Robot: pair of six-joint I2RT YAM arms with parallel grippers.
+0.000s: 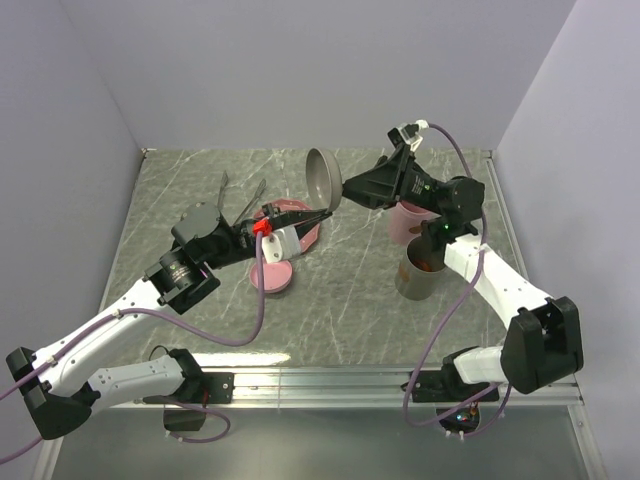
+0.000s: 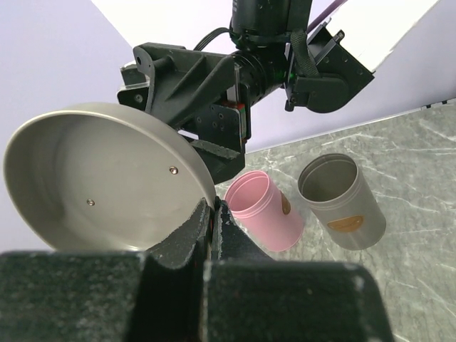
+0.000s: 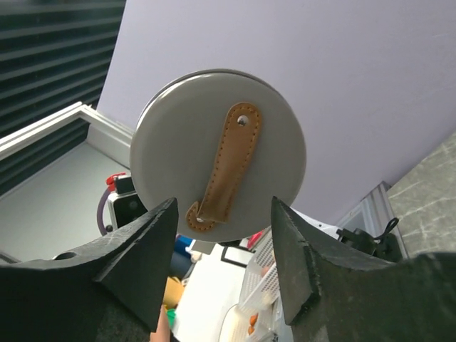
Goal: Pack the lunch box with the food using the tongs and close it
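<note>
My left gripper is shut on the rim of a grey round lid (image 2: 107, 178), held up on edge above the table. On the lid's outer face, a brown leather strap (image 3: 229, 164) shows in the right wrist view. My right gripper stands open, its fingers spread and facing that strap, nothing between the tips. From above, the lid (image 1: 322, 180) hangs just left of the right gripper's tips. Two open containers stand on the table: a pink one (image 2: 265, 214) and a grey one (image 2: 345, 206), each with a brown patch on its side.
A pink plate (image 1: 306, 240) and a small pink bowl (image 1: 271, 277) lie behind and below the left arm. Cutlery (image 1: 252, 200) rests at the back left. The table's middle (image 1: 340, 310) is clear. Walls enclose the sides and back.
</note>
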